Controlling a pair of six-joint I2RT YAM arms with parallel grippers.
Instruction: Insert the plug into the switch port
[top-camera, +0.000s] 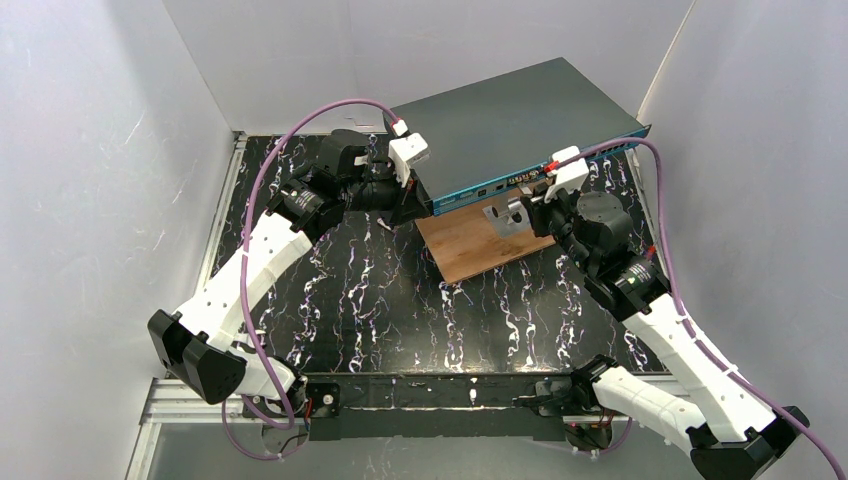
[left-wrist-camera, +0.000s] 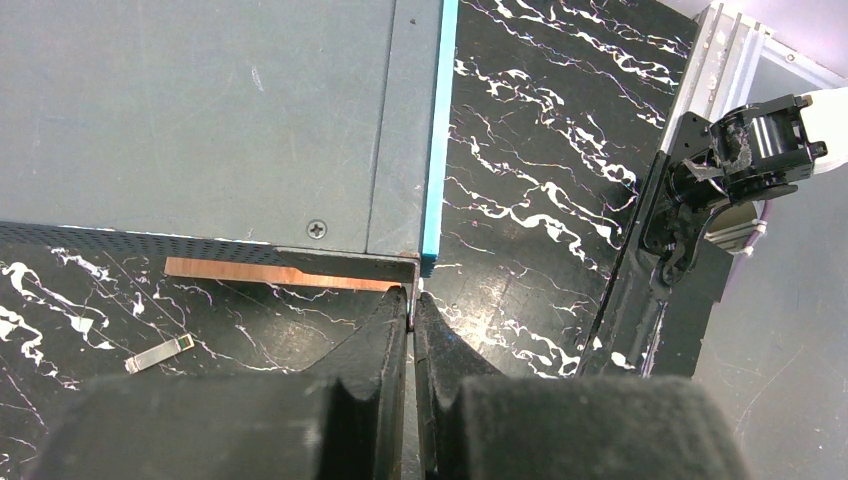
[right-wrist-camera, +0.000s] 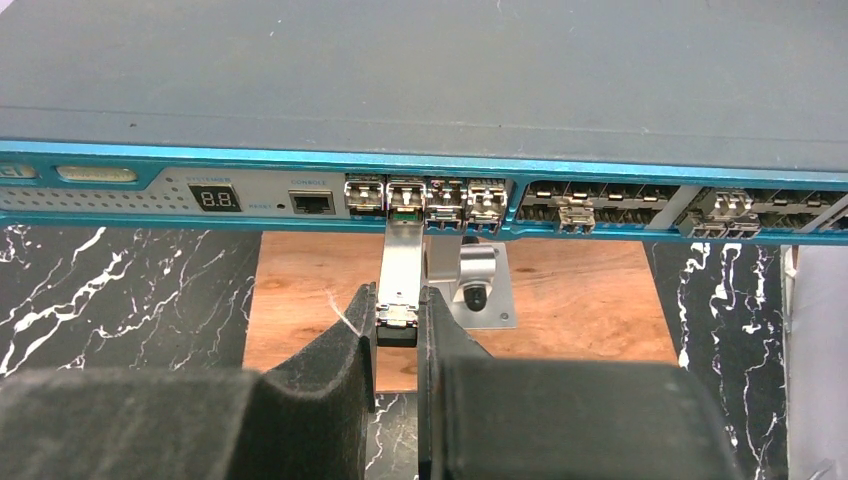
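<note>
A switch (top-camera: 510, 120) with a teal front (right-wrist-camera: 250, 155) sits over a wooden board (right-wrist-camera: 560, 300). In the right wrist view my right gripper holds a silver plug (right-wrist-camera: 400, 270) by its near end, its far end at one of the middle ports (right-wrist-camera: 405, 195); how deep it sits I cannot tell. My left gripper is shut at the switch's front corner, its fingertips against the casing edge.
A small loose metal module (left-wrist-camera: 158, 353) lies on the marble surface (left-wrist-camera: 520, 180) beside the switch. A metal bracket (right-wrist-camera: 485, 310) stands on the board. The marble in front of the board is clear.
</note>
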